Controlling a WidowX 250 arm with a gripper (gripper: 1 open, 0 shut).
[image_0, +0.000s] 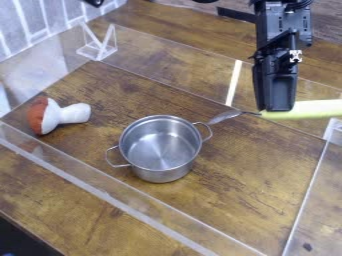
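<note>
My black gripper (274, 100) is at the upper right, shut on a utensil with a pale yellow handle (307, 110) and a metal spoon-like head (225, 116) that points left. The head is just beyond the right handle of a steel pot (160, 156), which stands upright in the middle with two loop handles. Whether the head touches the pot cannot be told.
A white object with a red-brown end (60, 116) lies at the left. A small clear plastic bracket (96, 44) stands at the back left. Clear plastic walls border the wooden work surface (254, 190), which is bare at the lower right.
</note>
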